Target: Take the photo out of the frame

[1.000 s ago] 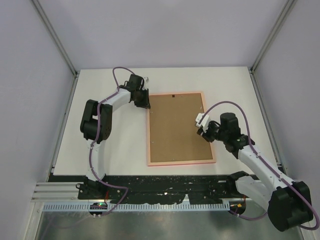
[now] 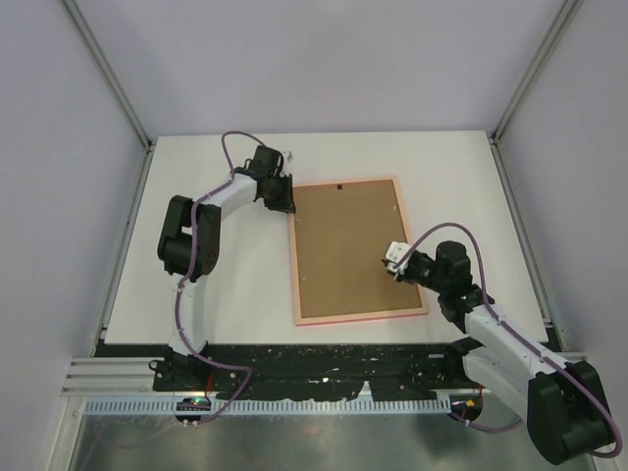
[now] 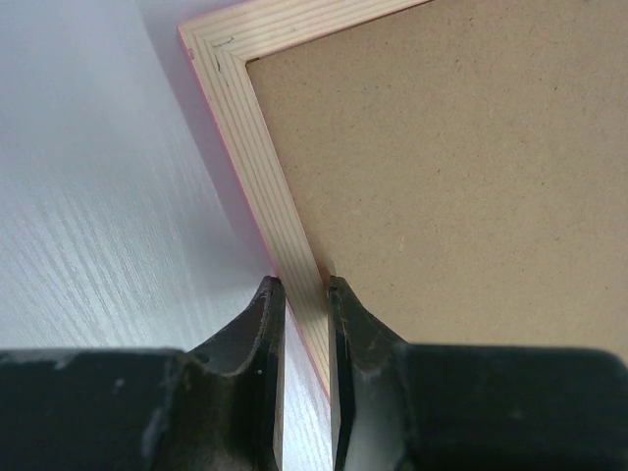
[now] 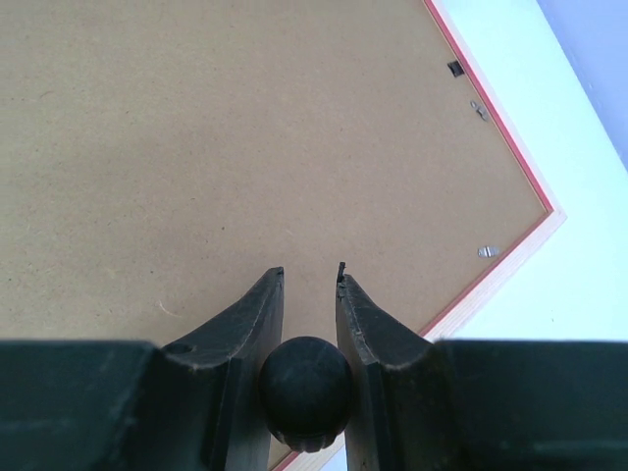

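Observation:
The photo frame [image 2: 294, 280] lies face down on the white table, its brown backing board [image 2: 343, 245] still within the pale wooden rim. On the frame's left side, near the back corner, my left gripper is shut on the wooden rim [image 3: 257, 162], one finger to each side. Over the board's right part stands my right gripper, shut on a dark tool with a round black end [image 4: 306, 388]; the tool's tip is hidden. Small metal tabs [image 4: 489, 251] show along the board's edge in the right wrist view. No photo shows.
The white table [image 2: 442, 167] is bare behind and to the right of the frame, and at its left front. A black bar [image 2: 314, 368] runs along the table's front edge.
My right gripper has moved slightly toward the front of the table. The frame's front end has shifted a little to the right, turning slightly; the left arm looks unmoved.

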